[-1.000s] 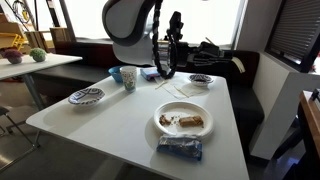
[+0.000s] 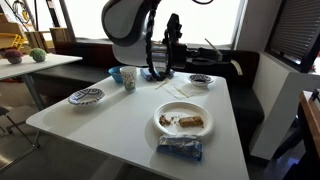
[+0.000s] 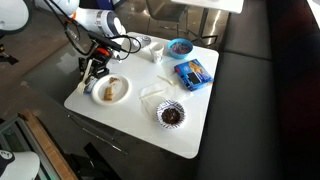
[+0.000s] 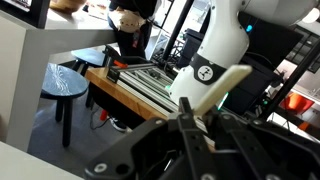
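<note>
My gripper is shut on a pale, flat-ended utensil [image 4: 221, 91], which sticks out ahead of the fingers in the wrist view; its exact kind is hard to tell. In exterior view 1 the gripper hangs high above the table, pointing right, and the utensil's pale tip [image 2: 237, 67] extends past the far right bowl. Below, a white plate [image 2: 206, 113] holds brown food pieces [image 2: 190, 121]. In front of it lies a blue and silver wrapper [image 2: 180, 147].
A patterned bowl [image 2: 86, 96] sits at the left, another bowl [image 3: 171, 114] at the table's other end. A cup [image 3: 157, 50], a blue bowl [image 3: 181, 48] and a blue box [image 3: 193, 74] stand along the far side. Napkins [image 3: 153, 97] lie mid-table.
The gripper has turned slightly, so it and the utensil look thinner in exterior view 1. The things on the table have not moved.
</note>
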